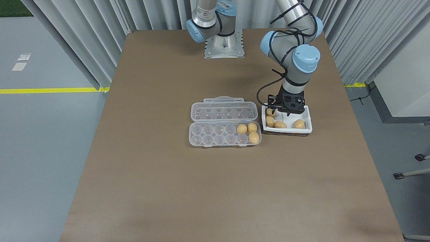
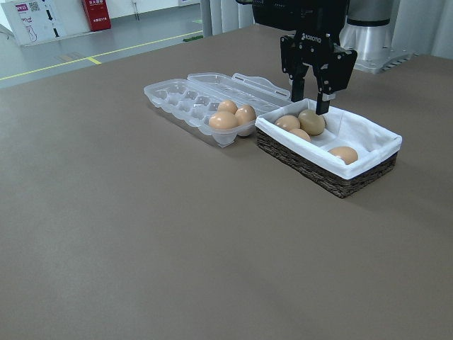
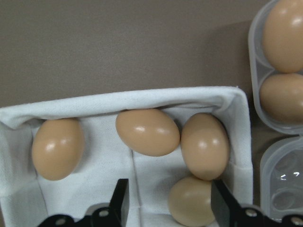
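Note:
My black gripper [image 2: 310,97] hangs open above a white-cloth-lined basket [image 2: 325,170], its two fingers apart with nothing between them in the left view. Several brown eggs lie in the basket: in the wrist view one [image 3: 57,149] at the left, one [image 3: 147,132] near the middle, one [image 3: 204,146] at the right, and a paler one [image 3: 189,202] partly behind the right finger. Beside the basket, a clear plastic egg carton [image 1: 209,135] with its lid [image 1: 219,111] folded open holds three eggs at its right end [image 1: 253,137]; its other visible cups are empty.
The base of my own arm [image 1: 223,50] stands at the back of the table [image 1: 181,181]. The front and left of the table are clear.

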